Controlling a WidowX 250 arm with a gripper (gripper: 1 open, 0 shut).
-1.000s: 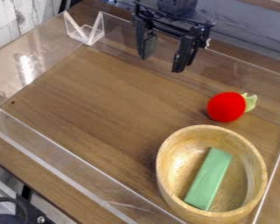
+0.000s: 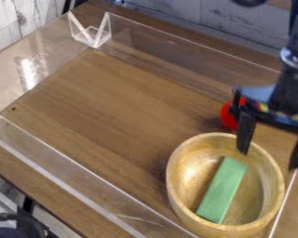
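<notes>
The black gripper (image 2: 270,125) hangs at the right edge, above the back part of a wooden bowl (image 2: 186,191), its fingers open. A green block (image 2: 222,191) lies inside the bowl. A red object (image 2: 230,115), just behind the bowl, is largely hidden by the gripper.
The wooden tabletop (image 2: 101,121) is clear left of the bowl. Clear plastic walls border it, with a clear bracket (image 2: 92,30) at the back left corner. A pale wall stands behind.
The gripper has moved from the back centre toward the front right, and now covers much of the red object. The bowl and block look unmoved.
</notes>
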